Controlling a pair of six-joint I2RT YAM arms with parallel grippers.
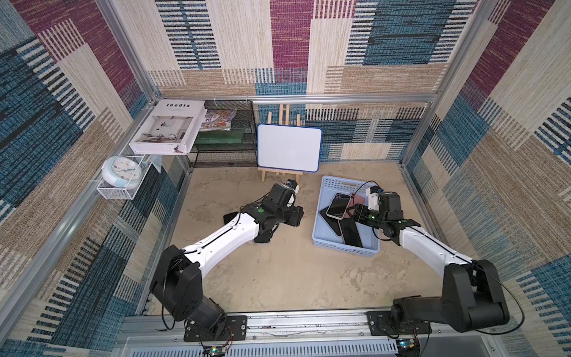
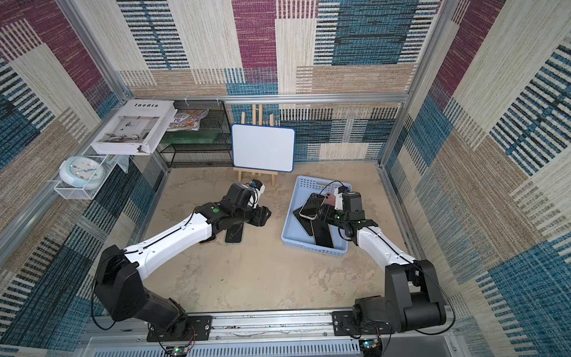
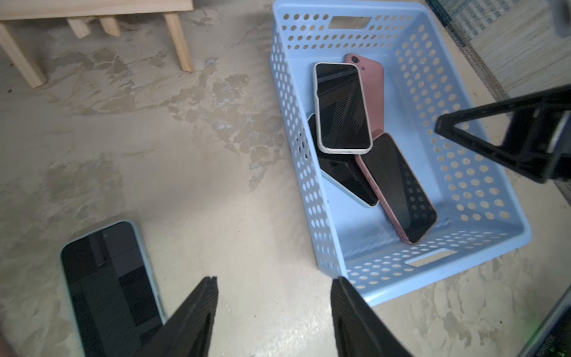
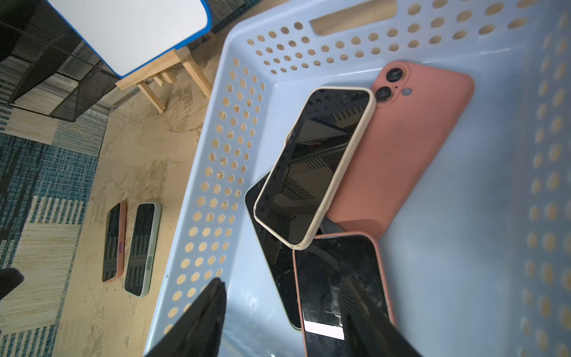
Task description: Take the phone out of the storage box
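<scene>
Inside the blue perforated storage box (image 3: 303,172) lie several phones. A white-edged phone (image 4: 315,166) rests tilted on top of a pink phone (image 4: 416,113) lying back up, a dark phone (image 4: 270,250) and a pink-edged phone (image 4: 339,279). Over the box hangs my right gripper, its fingers apart with nothing between them. Left of the box my left gripper is open and empty above the table. Two phones lie on the table, one pale-edged (image 4: 142,250) and one pink-edged, called the table pink phone (image 4: 114,241).
A whiteboard (image 1: 289,147) on a wooden easel stands behind the box. Wire shelves (image 1: 223,156) with books fill the back left, and a basket with a clock (image 1: 122,171) hangs on the left. The front of the table is clear.
</scene>
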